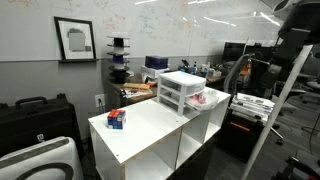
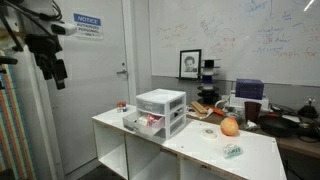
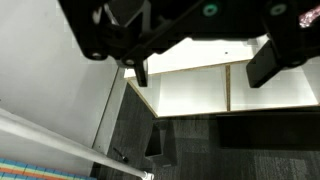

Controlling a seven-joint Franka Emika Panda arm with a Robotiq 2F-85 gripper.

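Observation:
High above and to one side of the white cabinet, my gripper hangs in free air. Its dark fingers stand wide apart in the wrist view, with nothing between them. A white drawer unit rests on the cabinet top, well away from the gripper. One drawer is pulled out, with pinkish-white contents showing. Near the cabinet's end sits a small blue and red box. An orange round object and a white ring also lie on top.
A greenish-white packet lies near the cabinet's front edge. Under the wrist camera are open shelf compartments and dark floor. A pale pole rises beside the arm. Much of the cabinet top is bare.

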